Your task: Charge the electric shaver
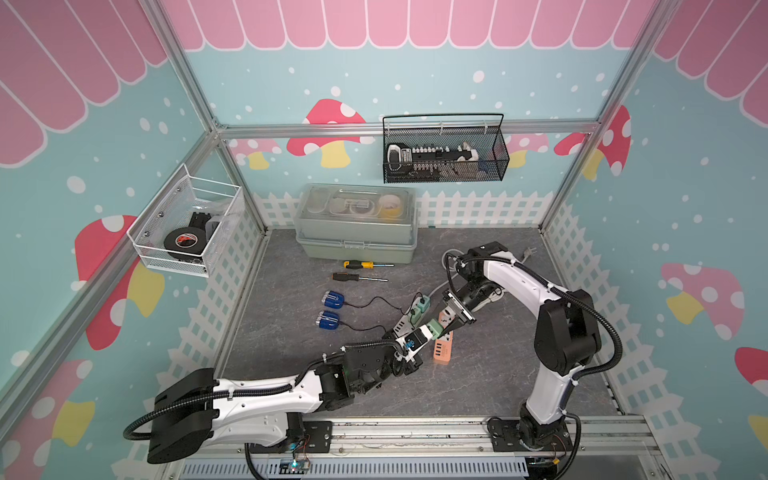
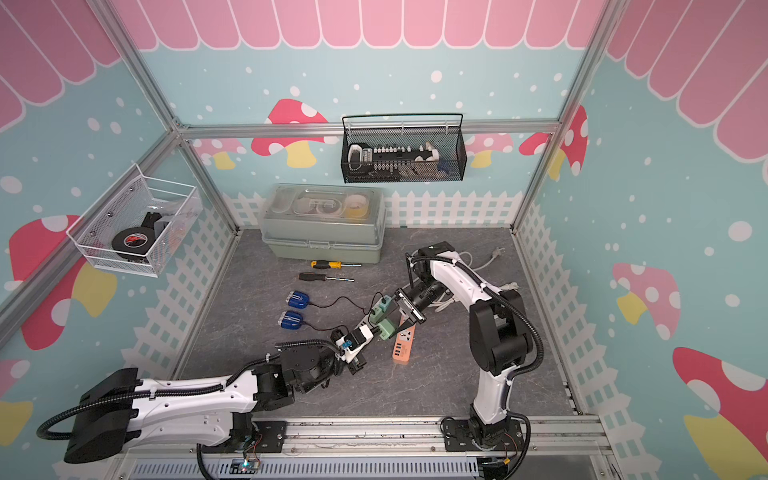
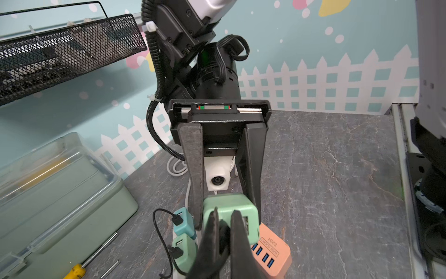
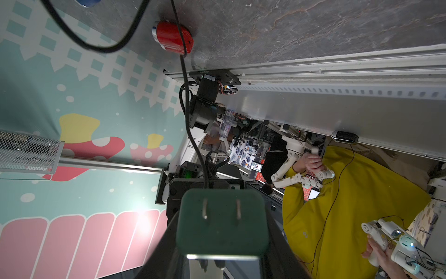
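Note:
My right gripper is shut on a mint green charger (image 4: 222,223), held above the orange power strip (image 2: 403,345). My left gripper is shut just in front of the charger's face, with a dark cable near its blurred fingertips; whether it grips the cable is unclear. Two more plug adapters, cyan (image 3: 185,222) and green (image 3: 188,258), with black cables plugged in, sit on a white strip to the left. Two blue shavers (image 1: 333,299) lie at the left, cables attached. A red shaver (image 4: 172,38) shows in the right wrist view.
A grey-green toolbox (image 1: 355,240) stands at the back, with two screwdrivers (image 1: 360,264) before it. A black wire basket (image 1: 444,172) and a white basket (image 1: 184,264) hang on the walls. The table's front right part is clear.

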